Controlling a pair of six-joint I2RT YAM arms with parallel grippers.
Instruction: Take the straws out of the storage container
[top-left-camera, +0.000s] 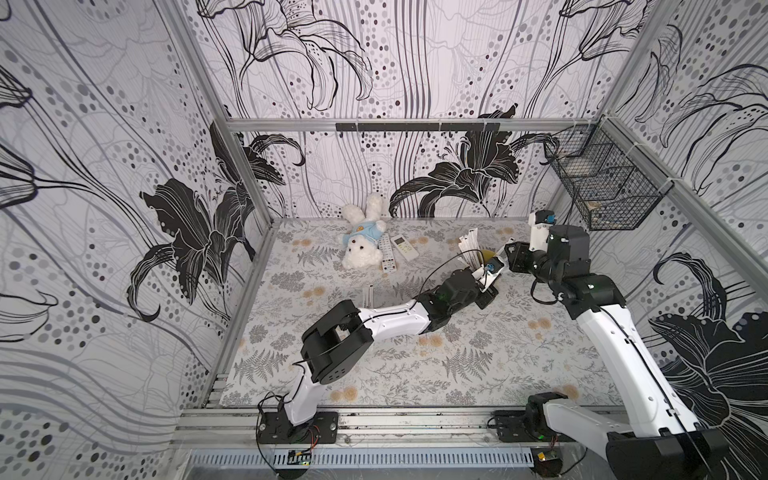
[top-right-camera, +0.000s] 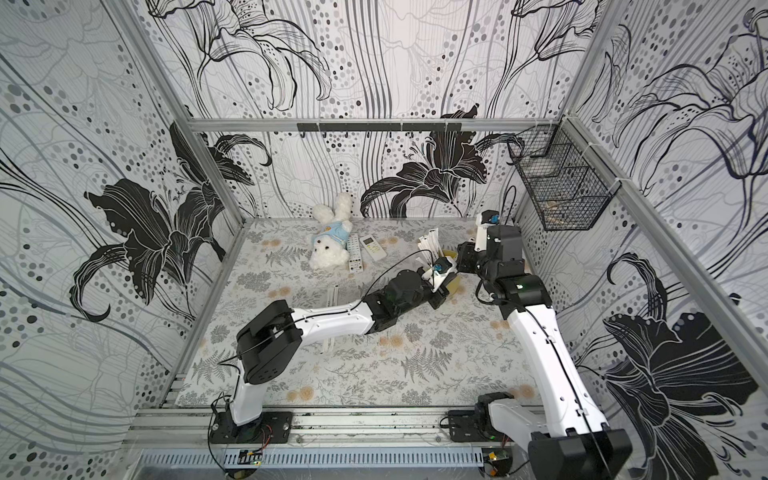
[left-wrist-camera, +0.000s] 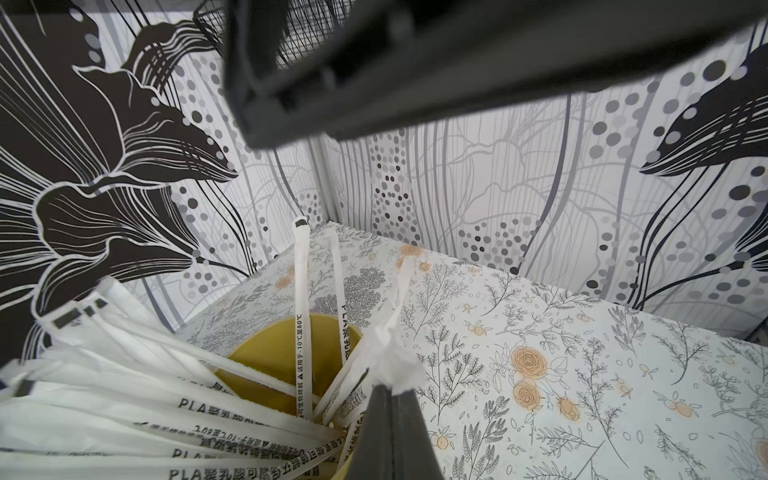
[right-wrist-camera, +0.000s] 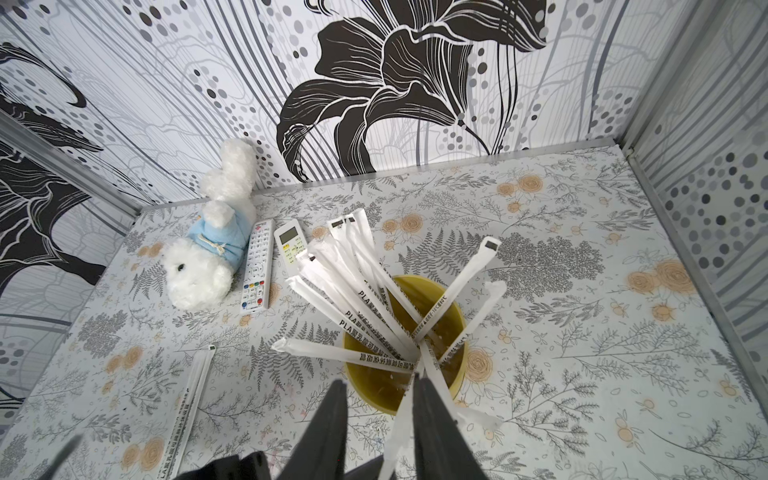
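Note:
Paper-wrapped white straws (right-wrist-camera: 364, 300) fan out of a yellow round container (right-wrist-camera: 361, 388) in the right wrist view. A long wrapped straw (right-wrist-camera: 182, 420) lies on the table to the left. My left gripper is shut at the container's near side, a crumpled white wrapper (left-wrist-camera: 397, 364) right at its fingertips; I cannot tell whether any of it is pinched. My right gripper hangs open above the container, its two dark fingers (right-wrist-camera: 329, 428) apart. One straw shows in the gap beyond them, apparently below.
A white plush toy (top-left-camera: 364, 240), a long remote (right-wrist-camera: 257, 268) and a smaller remote (right-wrist-camera: 289, 240) lie at the back left. Wire baskets (top-left-camera: 612, 180) hang at the right wall. The front of the table is free, and both arms meet closely near the container.

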